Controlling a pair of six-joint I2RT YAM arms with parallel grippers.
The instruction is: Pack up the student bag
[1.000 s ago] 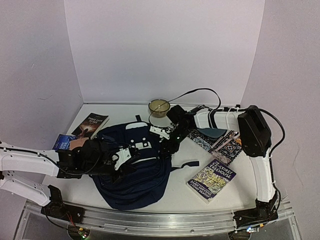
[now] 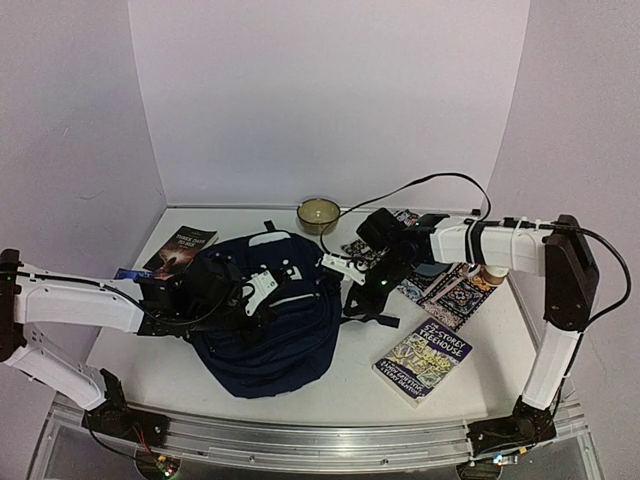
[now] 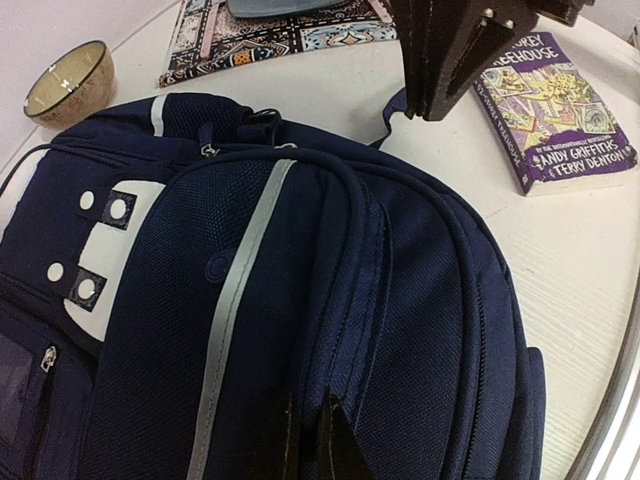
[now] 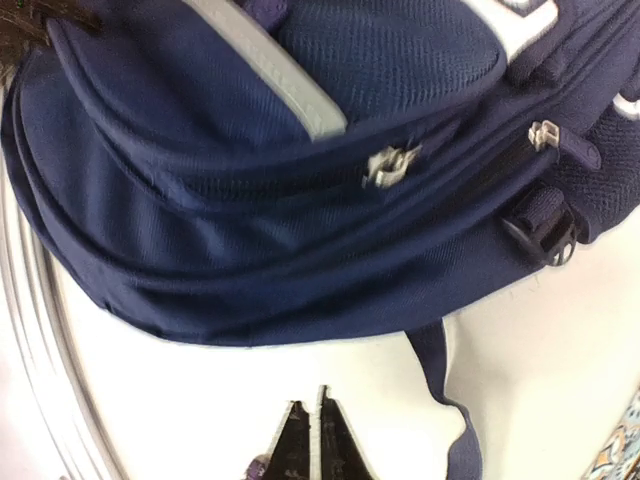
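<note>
The navy student bag point(image 2: 265, 350) lies on the table, its front with a grey stripe and white panel facing up in the left wrist view. My left gripper is over the bag's middle, with a ridge of blue cloth between its nearly closed fingers. Beyond the bag's right edge, my right gripper is shut, with only bare table between its fingertips. A purple and yellow book point(image 2: 423, 360) rests to the right of the bag. Partly behind my left arm is a dark book point(image 2: 185, 247) and the edge of a blue one point(image 2: 130, 273).
A bowl point(image 2: 319, 215) stands at the back. Patterned cloth point(image 2: 462, 308) lies at the right, with a blue-grey item and a pinkish strip point(image 2: 447, 288) on it. A loose bag strap point(image 4: 432, 365) trails onto the table. Bare table shows at the front right.
The bag has shifted toward the back along with my left gripper, which also moved slightly right. My right gripper has moved right, away from the bag's upper part. The purple book has not moved.
</note>
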